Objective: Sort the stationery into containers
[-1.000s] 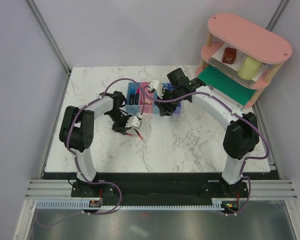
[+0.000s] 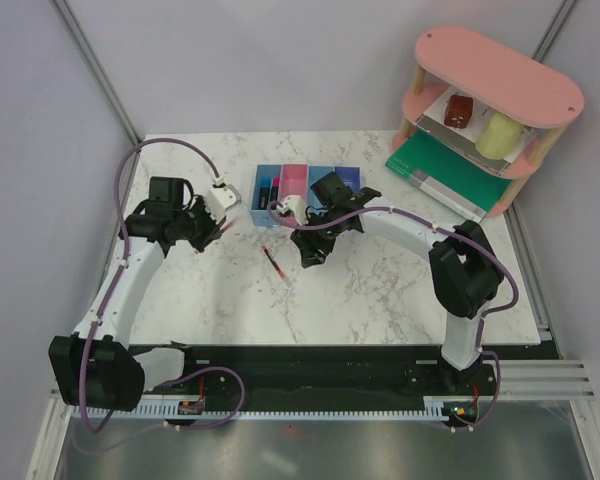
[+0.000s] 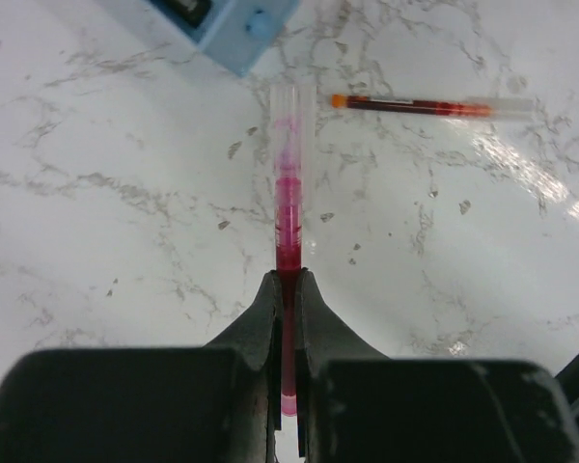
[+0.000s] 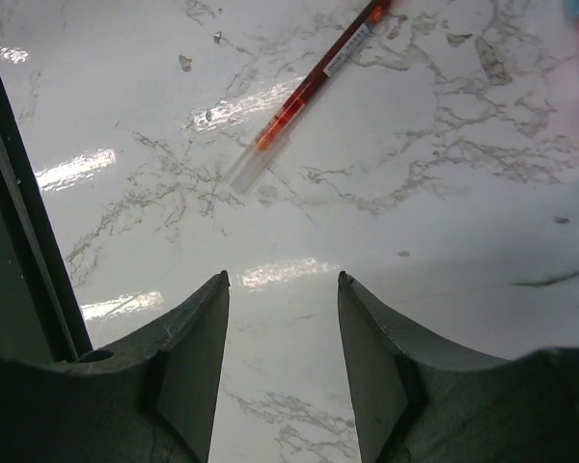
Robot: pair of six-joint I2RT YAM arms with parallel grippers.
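Note:
My left gripper is shut on a pink pen (image 3: 288, 203), lifted left of the containers in the top view. A red pen (image 2: 275, 262) lies on the marble table below the containers; the right wrist view shows it (image 4: 318, 77) ahead of my right gripper. That gripper is part open with nothing between its fingers, hanging low just right of the red pen. The compartmented container (image 2: 265, 175) has blue and pink sections; dark and pink items stand in its left section, and the right side is partly hidden by the right arm.
A pink shelf unit (image 2: 495, 65) with boxes and a green panel stands at the back right. The front and left of the marble table are mostly clear.
My left gripper has moved left and back with the pink pen. My right gripper has moved down-left from the containers toward the table beside the red pen.

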